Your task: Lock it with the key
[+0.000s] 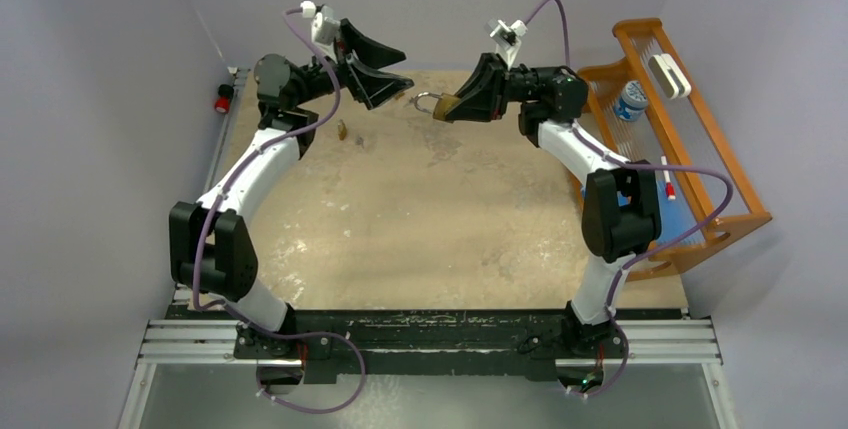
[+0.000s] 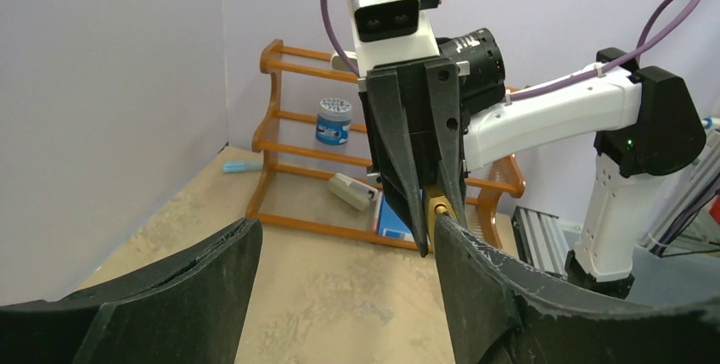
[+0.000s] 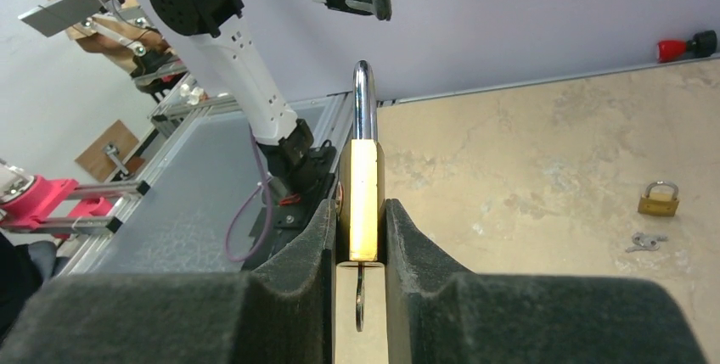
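My right gripper (image 1: 458,106) is shut on a brass padlock (image 3: 363,203), held above the table. In the top view its steel shackle (image 1: 424,99) points left toward my left gripper (image 1: 409,68). That gripper stands open beyond the shackle's end, nothing between its fingers, and a gap separates the two. From the left wrist, the fingers (image 2: 225,271) are wide apart, with the padlock (image 2: 440,204) visible between the right gripper's tips. A thin metal piece (image 3: 359,300) projects below the padlock body in the right wrist view; whether it is a key I cannot tell.
On the table lie another brass padlock (image 3: 658,203) and small keys (image 3: 647,242). A wooden rack (image 1: 705,129) with a blue-and-white jar (image 1: 631,99) stands at the right. The table's middle is bare.
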